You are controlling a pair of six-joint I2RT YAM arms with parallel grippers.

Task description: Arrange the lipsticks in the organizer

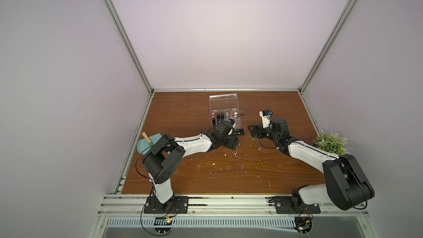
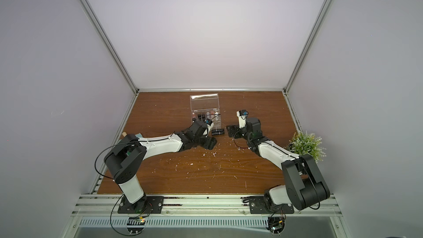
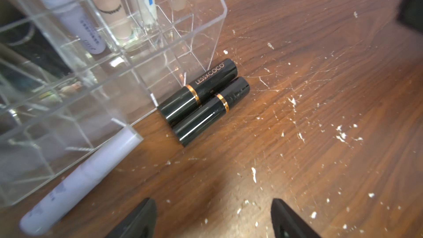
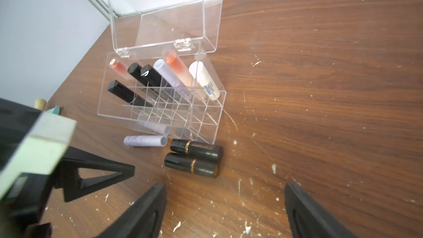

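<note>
The clear organizer [image 4: 205,125] has its lid up and holds several tubes in its back row, with a black tube [image 4: 127,93] nearer the front. In front of it two black lipsticks [image 3: 200,89] [image 3: 212,111] lie side by side, beside a lilac tube [image 3: 81,180] lying on the table. My left gripper is open above the table in front of these, empty. To the right of the black pair my right gripper stands with its fingers apart and nothing between them.
A dustpan [image 1: 143,146] with a wooden-handled brush lies at the left, partly behind the left arm. A potted plant [image 1: 331,143] stands at the right. White flecks dot the table front; the back right is bare.
</note>
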